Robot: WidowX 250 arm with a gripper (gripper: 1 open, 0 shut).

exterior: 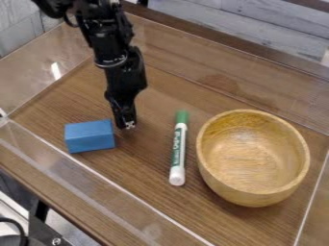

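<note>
The black robot gripper [125,123] hangs low over the wooden table, just above and right of a blue block [90,136]. It looks shut, with nothing visible between its fingers. A white marker with a green cap [178,151] lies lengthwise right of the gripper, apart from it.
A round light wooden bowl [253,159] occupies the table's right side. The back of the wooden table is clear. The table's near-left edge runs diagonally, with dark cables beyond it.
</note>
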